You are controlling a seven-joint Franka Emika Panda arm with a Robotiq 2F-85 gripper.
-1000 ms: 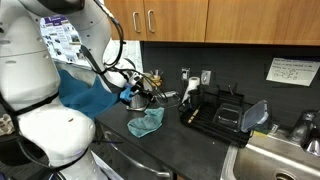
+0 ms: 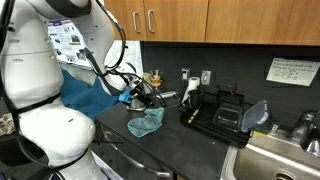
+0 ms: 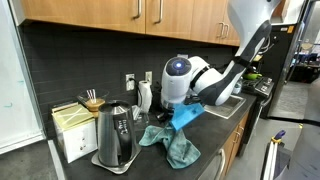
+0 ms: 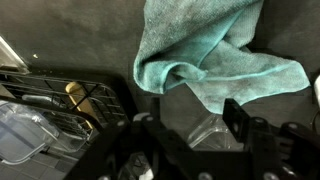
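A crumpled teal cloth lies on the dark counter, left of the dish rack. The wrist view shows the cloth filling the upper middle, one folded lobe reaching down near the left finger. My gripper has its fingers apart, with no cloth clearly pinched between them. In the first exterior view, the gripper hangs just above the cloth's far side. From the second exterior view the cloth shows near the counter's front edge; the fingertips are too small there to judge contact.
A black dish rack stands right of the cloth, beside the sink. A clear object shows below the cloth in the wrist view. A kettle stands further along the counter. Bare counter lies in front of the rack.
The arm has come down and slightly to the right, bringing my gripper closer to the cloth. The cloth looks unmoved.
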